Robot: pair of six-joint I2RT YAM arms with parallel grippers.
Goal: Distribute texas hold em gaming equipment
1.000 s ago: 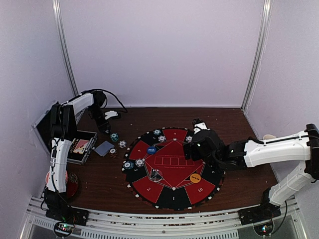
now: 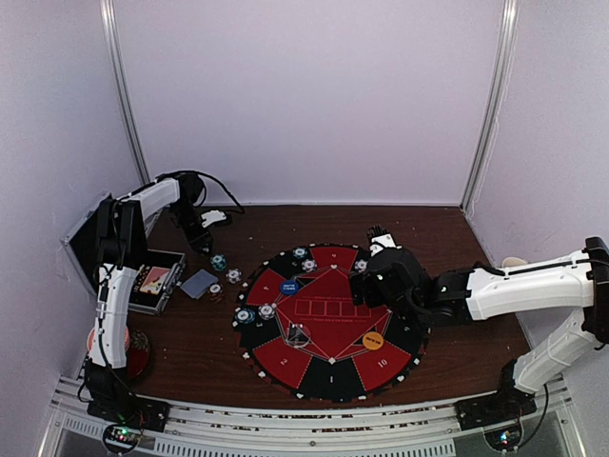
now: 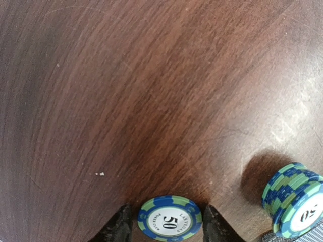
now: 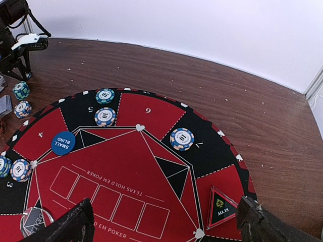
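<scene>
A green-and-blue 50 chip [image 3: 169, 219] lies between the fingertips of my left gripper, close to both; a slim gap shows on its left side. A stack of matching 50 chips [image 3: 292, 199] stands to the right in the left wrist view. Over the round red-and-black poker mat [image 2: 285, 360], my right gripper is open and empty. On the mat, the 5 sector holds a green chip [image 4: 105, 96] and a blue-white 10 chip [image 4: 105, 117]; the 7 sector has one 10 chip [image 4: 181, 139]. Two chips sit by sector 3.
On the mat lie a blue small blind disc [image 4: 63, 143], an orange disc [image 2: 373, 340], a clear disc [image 2: 298, 335] and an all-in triangle [image 4: 222, 205]. Left of it are a card deck [image 2: 199, 284], chip stacks and an open case [image 2: 149, 303]. The back-right table is clear.
Both arms look to be in the same place in the top view, and the chips on the mat have not moved. Any small motion of the left fingers is too small to see there.
</scene>
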